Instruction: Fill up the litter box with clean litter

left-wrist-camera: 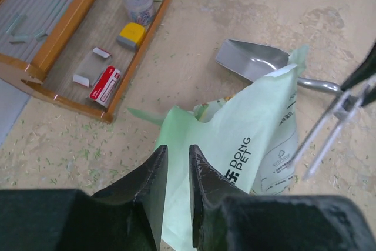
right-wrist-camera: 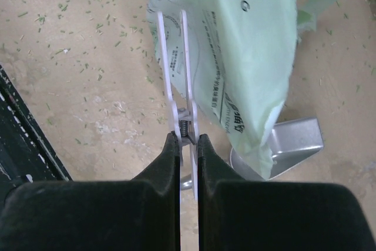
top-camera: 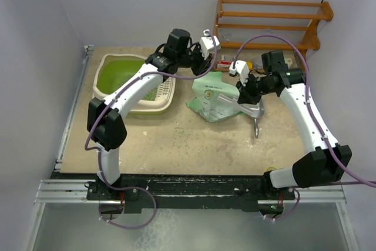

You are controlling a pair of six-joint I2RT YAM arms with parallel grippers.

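A pale green litter bag [top-camera: 211,101] lies mid-table, its top edge raised; in the left wrist view the bag [left-wrist-camera: 202,139] shows printed lettering. Over its upper end, my left gripper has its fingers apart with nothing between them. My right gripper is shut on a white spring clip, arms slightly parted, pointing along the bag's side. Left of the bag stands the litter box [top-camera: 169,94], white-rimmed with a green inside and some green bits in it. A metal scoop [right-wrist-camera: 296,145] rests on the table partly behind the bag.
At the back right is a wooden rack [top-camera: 267,14] with small items, including a red-and-white box [left-wrist-camera: 106,85] and a clear tub [left-wrist-camera: 139,4]. Green crumbs lie scattered on the table. The front middle of the table [top-camera: 176,151] is clear.
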